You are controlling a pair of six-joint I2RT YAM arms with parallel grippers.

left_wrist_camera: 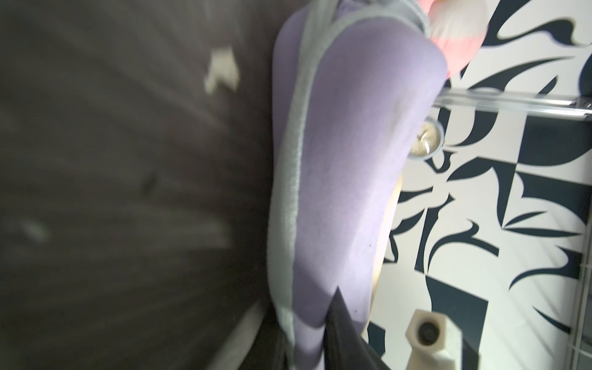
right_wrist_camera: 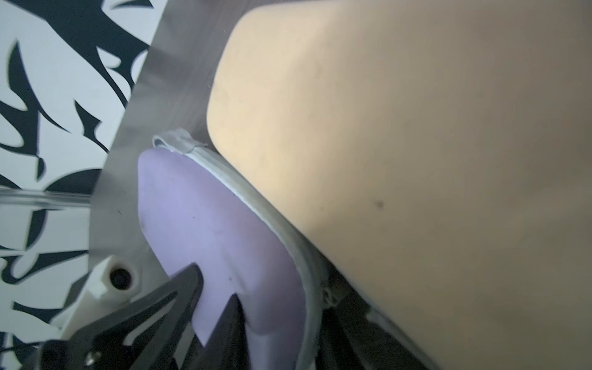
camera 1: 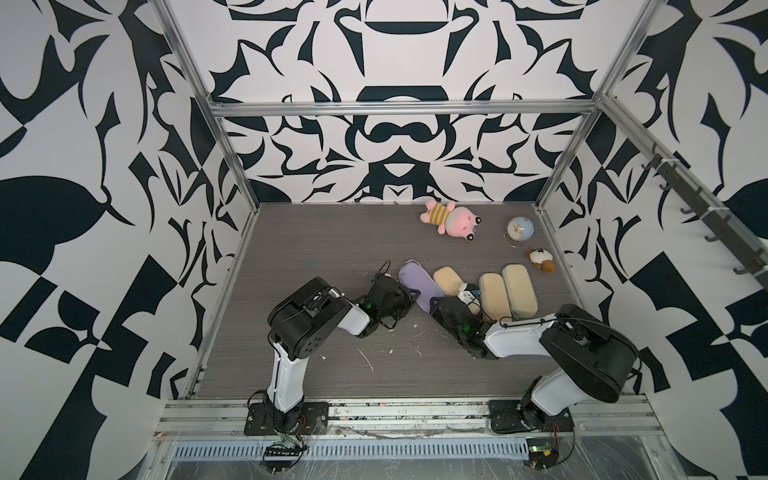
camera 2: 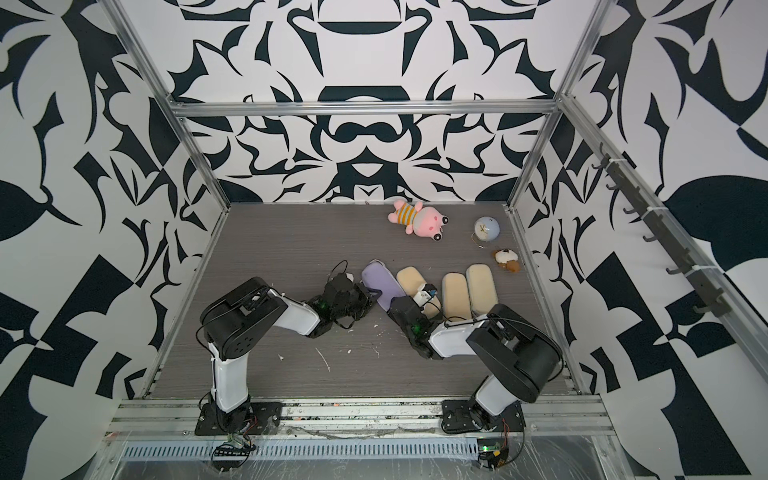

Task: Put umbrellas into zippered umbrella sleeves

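A lavender umbrella sleeve (camera 1: 418, 280) with a pale zipper band lies at table centre, angled between my grippers. My left gripper (camera 1: 410, 296) is shut on its left side; in the left wrist view, dark fingers clamp its near end (left_wrist_camera: 314, 246). My right gripper (camera 1: 437, 306) is at the sleeve's near end, with dark fingers over the lavender fabric in the right wrist view; how far it is closed is unclear. Beside the sleeve lie several tan rounded cases (camera 2: 482, 289); one (right_wrist_camera: 400, 123) fills much of the right wrist view.
A pink striped plush (camera 1: 452, 220) lies at the back, a blue-white round object (camera 1: 520, 229) and a small brown plush (camera 1: 541, 260) at the back right. The left half of the table beyond my arm is clear.
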